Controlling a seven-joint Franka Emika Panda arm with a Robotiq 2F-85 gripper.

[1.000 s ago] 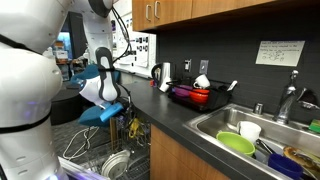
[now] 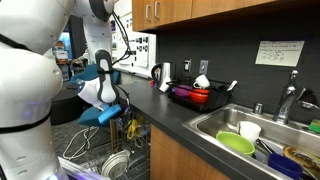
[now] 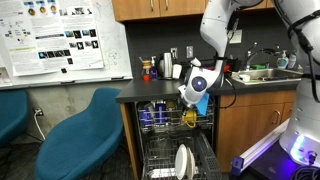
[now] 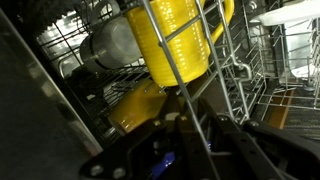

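Observation:
The dishwasher's upper wire rack [image 3: 165, 122] is pulled out, with yellow mugs [image 3: 189, 118] in it. My gripper is down at this rack. In the wrist view a wire rail [image 4: 168, 48] runs in between its dark fingers, and they look shut on it, though the contact is partly hidden. A yellow mug [image 4: 178, 38] lies just beyond that rail, apart from the fingers. Below it is a second yellow piece [image 4: 137, 105], and a clear glass [image 4: 112, 45] lies to the left.
White plates [image 3: 184, 162] stand in the lower rack. The counter [image 2: 175, 115] edge runs close beside the arm. Farther along are the sink [image 2: 225, 120], a green bowl [image 2: 236, 143] and a red pot [image 2: 199, 96]. A blue chair [image 3: 85, 135] stands beside the dishwasher.

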